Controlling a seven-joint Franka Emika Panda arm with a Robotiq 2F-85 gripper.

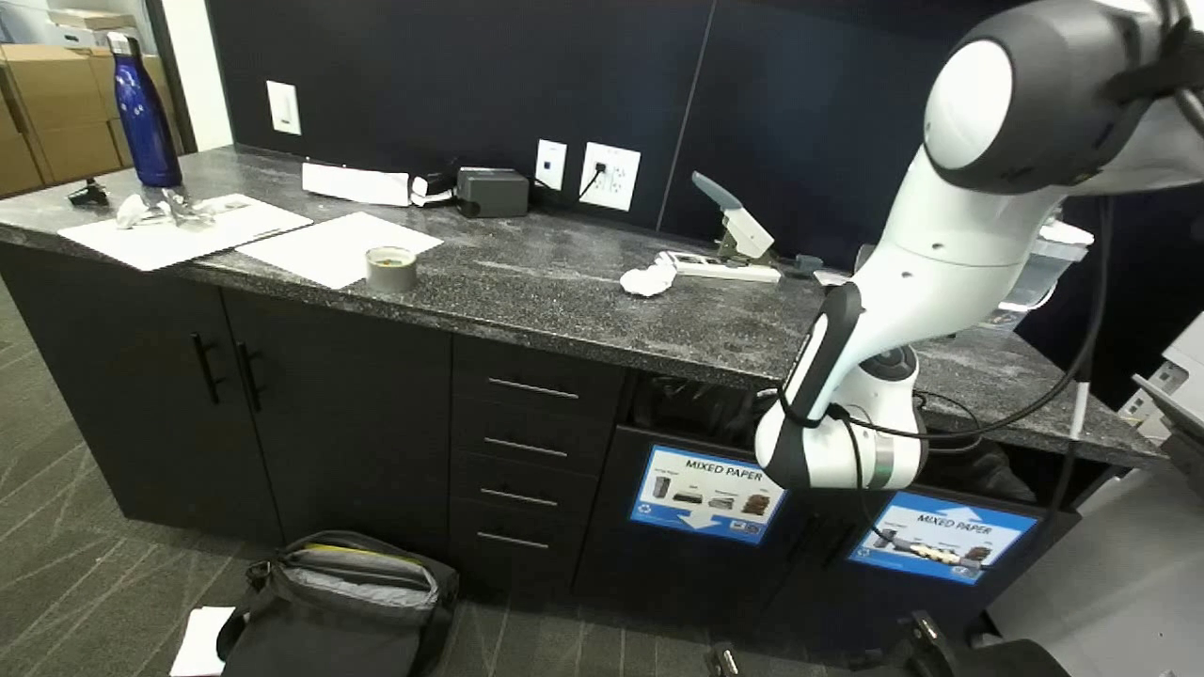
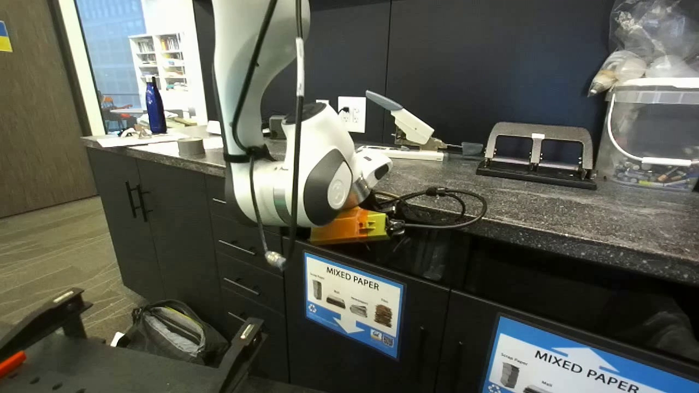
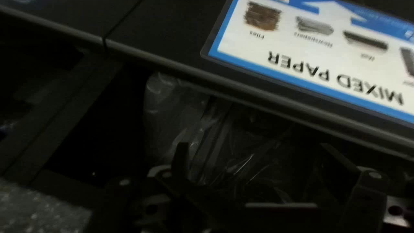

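My gripper is open, its dark fingers spread wide, and no object shows between them. It points into the dark slot above a cabinet door with a blue-and-white MIXED PAPER sign. Beyond the fingers, a clear plastic liner lines the bin, dim and partly lost in shadow. From the second exterior side, the orange and yellow hand housing sits at the slot's edge below the counter; the fingertips are hidden there. In the first exterior view, the arm's wrist blocks sight of the gripper.
On the counter lie a crumpled white paper, a stapler, a tape roll and flat white sheets. A blue bottle stands far left. A hole punch and clear bucket are at the right.
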